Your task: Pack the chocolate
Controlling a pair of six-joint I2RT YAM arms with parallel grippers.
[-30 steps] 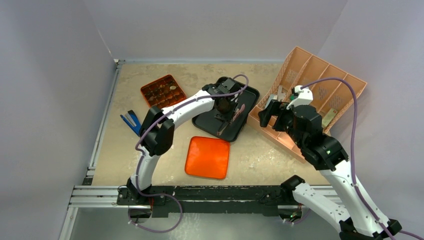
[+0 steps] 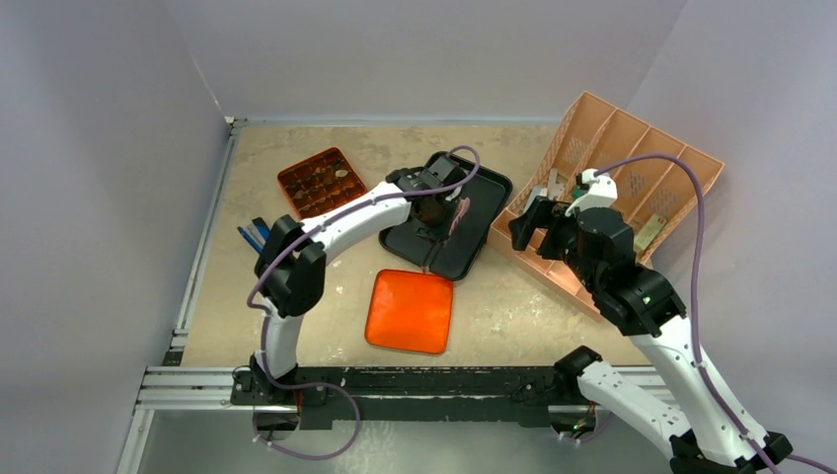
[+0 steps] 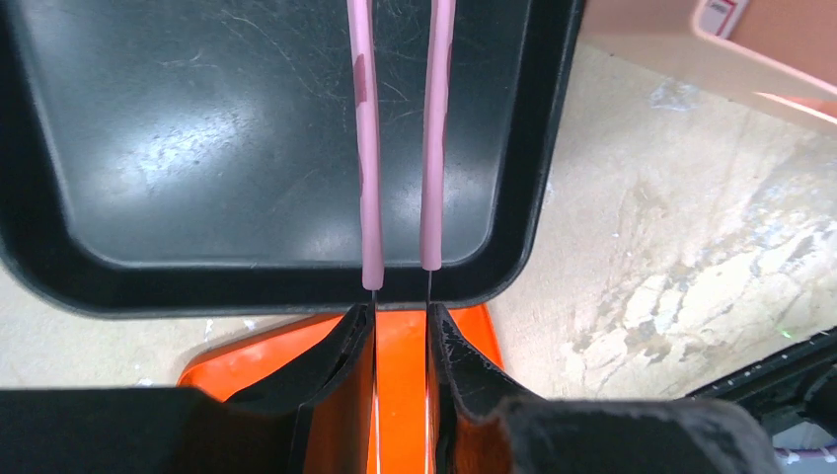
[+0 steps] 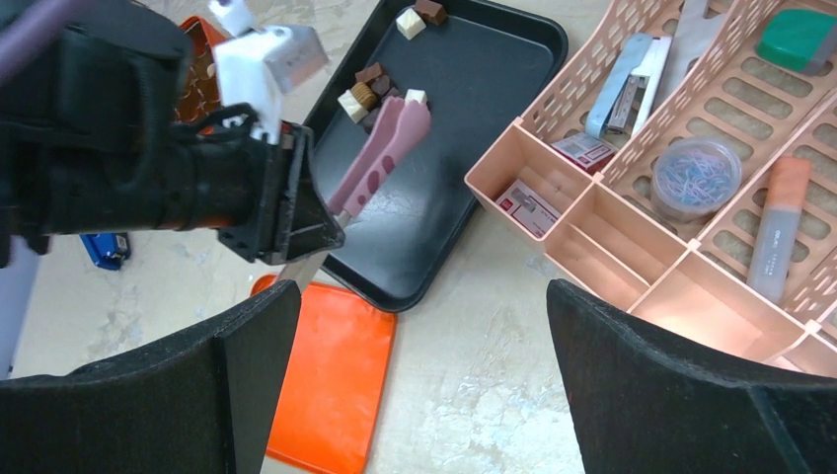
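Pink-tipped tongs (image 3: 432, 178) are in my left gripper, which is shut on them above the black tray (image 2: 479, 247). In the right wrist view, chocolate cubes (image 4: 366, 79) lie in clusters toward the tray's back. A red-brown compartment box (image 2: 321, 183) with items in its cells stands at the back left. My right gripper is open with nothing between its fingers, over the right side near the organizer.
An orange tray (image 2: 409, 312) lies in front of the black one. A blue tool (image 2: 251, 236) lies left, partly hidden by the left arm. A pink organizer (image 2: 555, 276) with stationery fills the right. The front-left table is clear.
My left arm's elbow has shifted left, and its gripper with the tongs has moved slightly left over the black tray. The right arm has not moved.
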